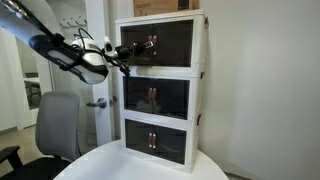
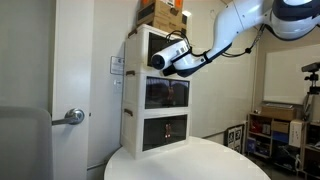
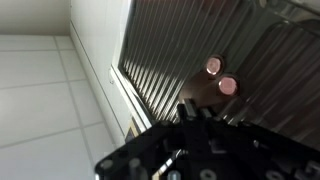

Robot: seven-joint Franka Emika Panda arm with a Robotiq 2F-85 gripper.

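Observation:
A white cabinet (image 1: 196, 75) with three tiers of dark doors stands on the round white table (image 1: 110, 168). Each tier has a pair of copper-coloured handles at its middle, such as those of the middle doors (image 1: 153, 98). At the top tier, my gripper (image 1: 148, 45) reaches in from the left, level with the handles of the top doors (image 1: 154, 41). Close up in the wrist view, two round handle ends (image 3: 213, 65) show on the ribbed dark door (image 3: 170, 60). My gripper appears shut on a brown handle there; the dark fingers partly hide the contact.
Cardboard boxes (image 2: 162, 15) rest on top of the cabinet. A grey office chair (image 1: 58, 125) is at the left, near a door with a lever handle (image 1: 97, 103). The table's front is clear. Shelves (image 2: 272, 125) stand far right in exterior view 2.

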